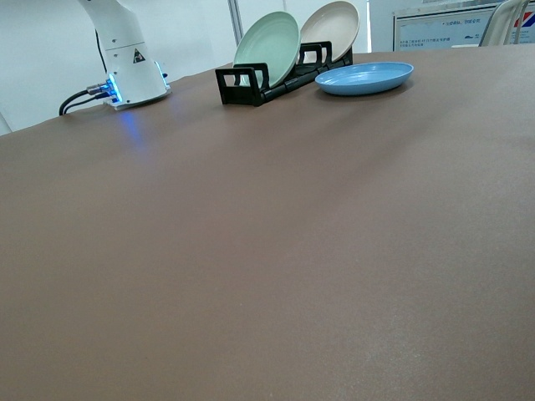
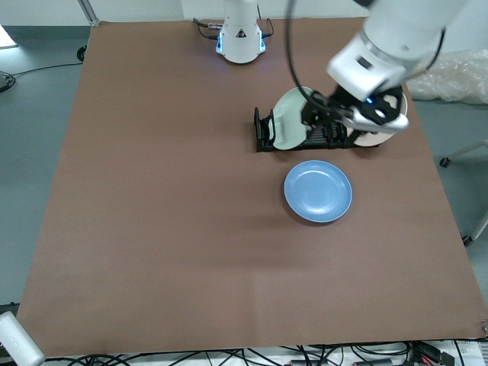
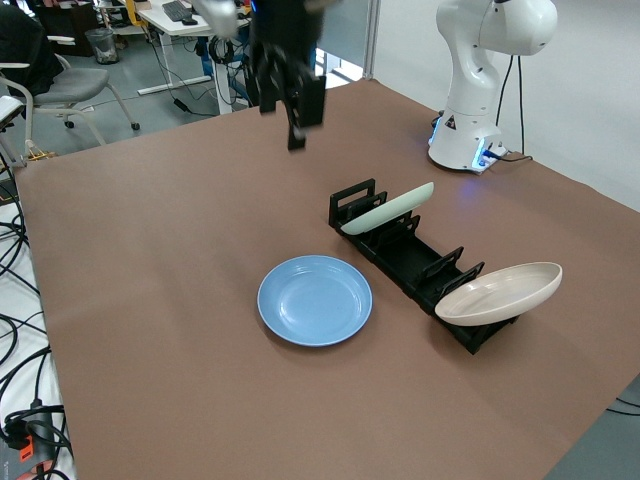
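Observation:
My gripper [image 3: 297, 125] hangs in the air at the top of the right view, above the table short of the dish rack; in the left view it [image 2: 328, 114] overlaps the rack. Whether the gripper is open or shut is unclear. The black rack [image 3: 400, 255] holds an upright pale green plate [image 2: 286, 126] and a cream plate [image 3: 500, 290]. A blue plate [image 2: 317, 191] lies flat on the table beside the rack, also seen in the top view as a shallow dish [image 1: 364, 77].
My white robot arm [image 3: 465, 120] stands at the table's back edge with cables. The brown table [image 2: 191, 244] is otherwise clear. Cables and equipment line the near edge.

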